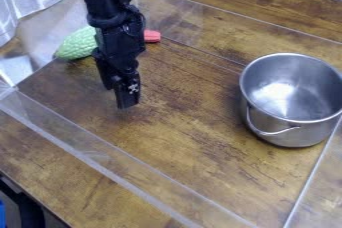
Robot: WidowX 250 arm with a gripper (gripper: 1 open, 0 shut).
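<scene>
My black gripper (126, 92) hangs low over the wooden table at the left middle, its fingertips pointing down; whether it is open or shut is unclear. Behind it, to the left, lies a pale green ridged object (76, 44), partly hidden by the arm. A red object (151, 36) lies behind the gripper, also partly covered. A steel pot (291, 102) with a handle stands on the right.
Clear plastic strips or walls (120, 158) border the work area. The middle and front of the wooden table (187, 132) are bare. A dark edge runs along the back right.
</scene>
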